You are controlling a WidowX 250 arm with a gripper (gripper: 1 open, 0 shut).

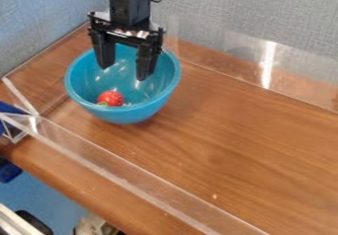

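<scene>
A blue bowl (152,98) rests on the wooden tabletop at the upper left, with a red strawberry-like object (111,98) lying inside toward its front. My black gripper (126,61) hangs over the back part of the bowl, its two fingers apart and pointing down, above and behind the red object. Nothing shows between the fingers.
Clear plastic walls (158,192) edge the wooden table (251,150) along the front and back. A blue item with white frame pieces sits at the left edge. The right side of the table is bare.
</scene>
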